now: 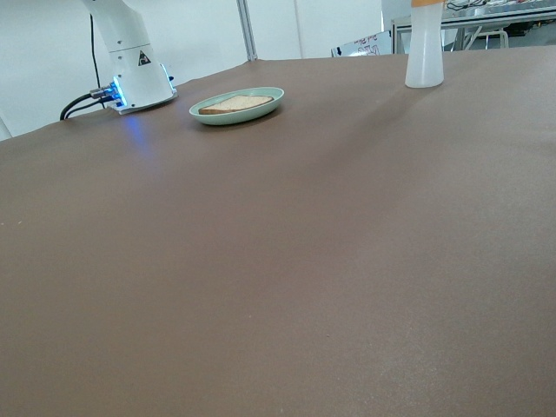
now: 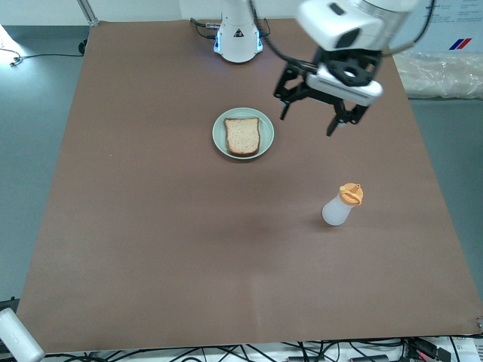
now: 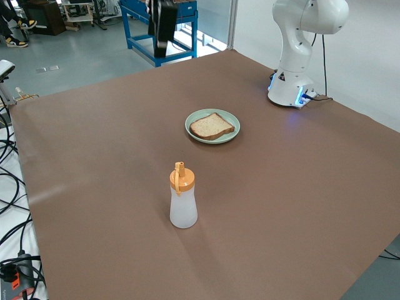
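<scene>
A slice of bread [image 2: 242,136] lies on a pale green plate [image 2: 220,143] in the middle back of the brown table, seen too in the top and right views. A white squeeze bottle with an orange cap [image 2: 340,205] stands nearer the front, to the right of the plate in the left view. My gripper [image 2: 306,124] is raised over the table above and right of the plate, fingers apart, with nothing visible between them. In the right view only a dark part at the top edge shows.
The white robot base [image 2: 238,41] with its cables sits at the table's back edge. The rest of the brown tabletop [image 2: 151,249] is clear. Cables and equipment [image 3: 19,275] lie beyond one edge.
</scene>
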